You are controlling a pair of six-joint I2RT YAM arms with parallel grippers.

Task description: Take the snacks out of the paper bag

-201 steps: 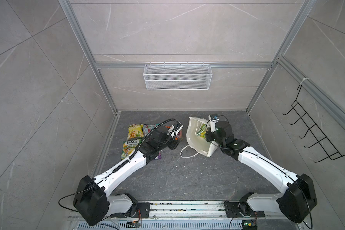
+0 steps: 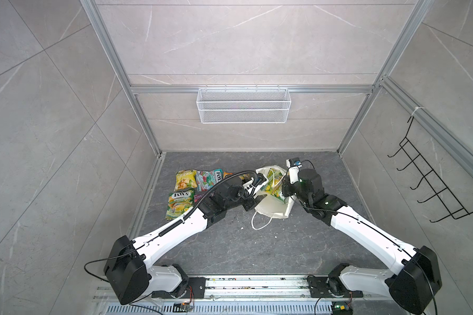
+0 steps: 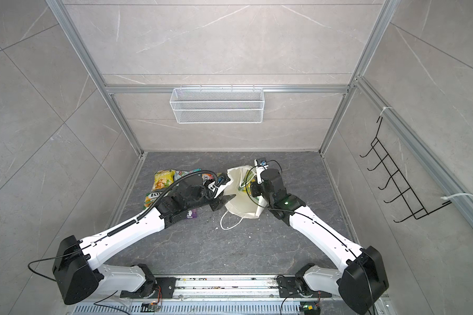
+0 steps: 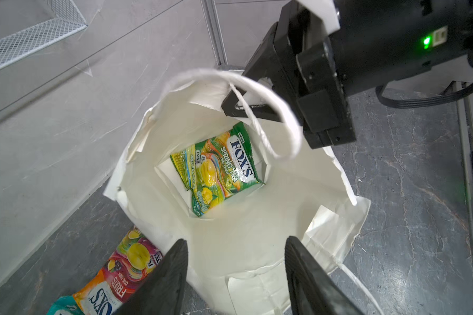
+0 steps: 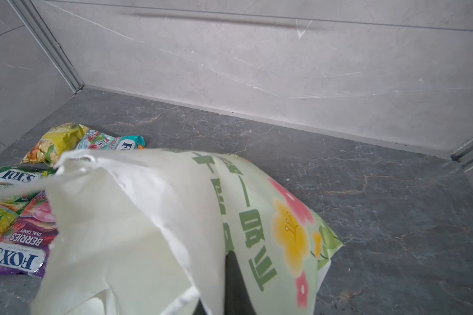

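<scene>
The cream paper bag point(image 4: 236, 231) lies open, mouth toward my left gripper. Inside is a green FOX'S Spring Tea packet point(image 4: 218, 168). My left gripper is at the mouth, fingers apart, nothing visible between them. My right gripper point(image 2: 289, 186) is at the bag's right rim; the left wrist view shows its black body there, and in the right wrist view the bag's wall covers most of its fingers, which look close together.
Several snack packets point(image 2: 184, 179) lie on the grey floor left of the bag. A wire basket point(image 2: 243, 105) hangs on the back wall, a black hook rack point(image 2: 431, 183) on the right wall. The front floor is clear.
Since about a second ago my left gripper has moved right to the bag's mouth. The bag has opened wider toward the left, and my right gripper has shifted slightly up.
</scene>
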